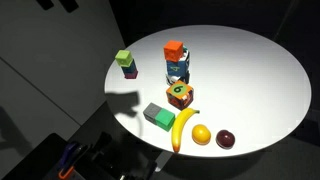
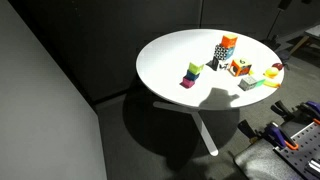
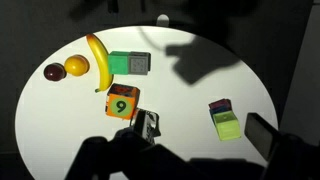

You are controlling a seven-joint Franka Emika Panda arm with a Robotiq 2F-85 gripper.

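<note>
My gripper is open above the round white table (image 1: 250,80), its dark fingers (image 3: 264,137) spread wide at the bottom of the wrist view. Nothing shows between them but the table scene far below. A lime-green block (image 1: 124,57) tops a small stack with dark blue and dark red below. Taller is the stack of patterned blocks (image 1: 177,70) capped by an orange-red block (image 1: 173,48). In front of it sits an orange number block (image 1: 180,95). A grey block and a green block (image 1: 165,119) touch each other beside a yellow banana (image 1: 182,132).
An orange fruit (image 1: 201,134) and a dark red round fruit (image 1: 225,139) lie near the table's front edge. The table's right side in exterior view 1 is bare. Arm shadows fall on the tabletop.
</note>
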